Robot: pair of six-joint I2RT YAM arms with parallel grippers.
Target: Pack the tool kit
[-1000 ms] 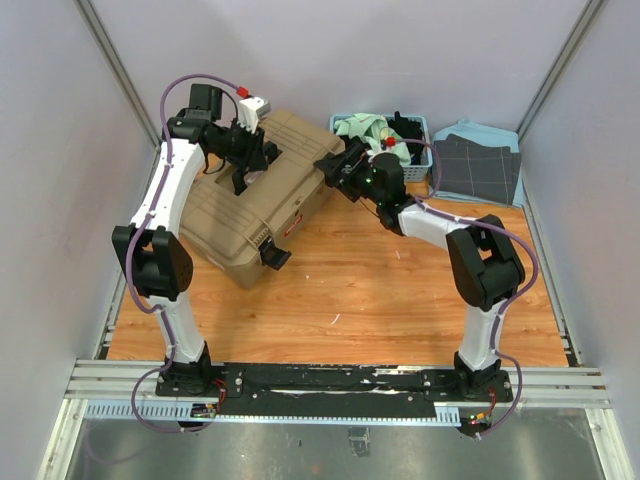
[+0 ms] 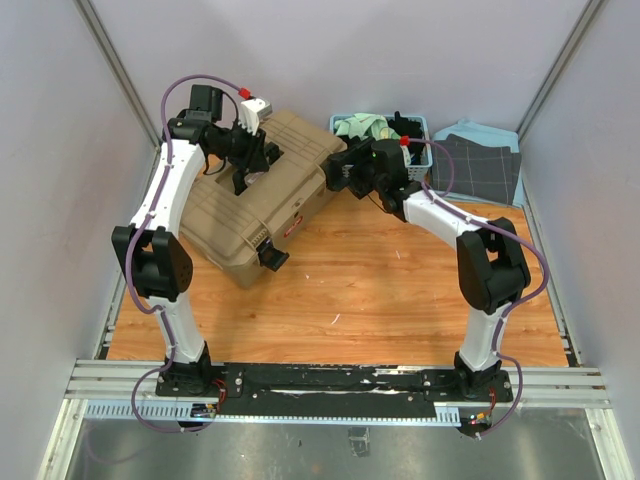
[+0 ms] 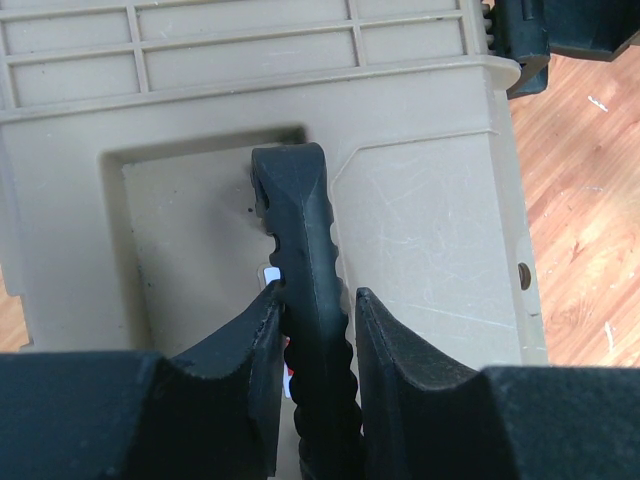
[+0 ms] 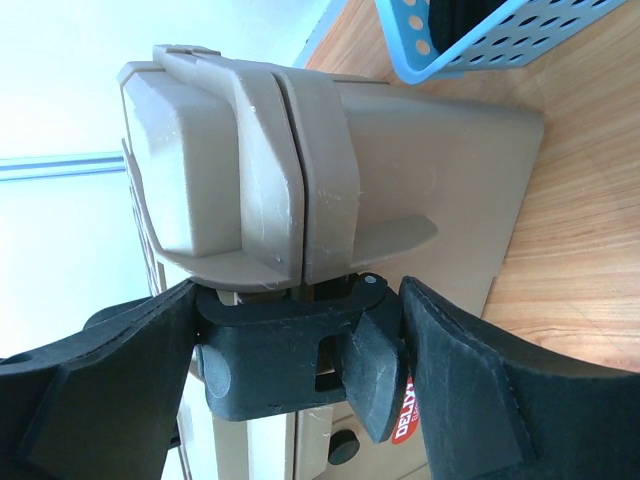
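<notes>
The closed tan tool case (image 2: pixel 225 215) lies slanted at the left of the table, its lid down. My left gripper is over the lid with its fingers on either side of the black ribbed handle (image 3: pixel 305 225); whether they press on it cannot be told. At the case's far right corner, my right gripper is shut on a black latch (image 4: pixel 270 360), which spans between its fingers under the lid rim. The other black latch (image 2: pixel 271 255), at the near end of the front side, sticks outward. The case's contents are hidden.
A blue basket (image 2: pixel 425 130) holding green and black cloths stands behind my right arm. Folded dark cloth (image 2: pixel 475 168) on light blue fabric lies at the back right. The table's middle and front are bare wood.
My right gripper has shifted slightly to the right and turned at the latch. The left arm and the case look unmoved.
</notes>
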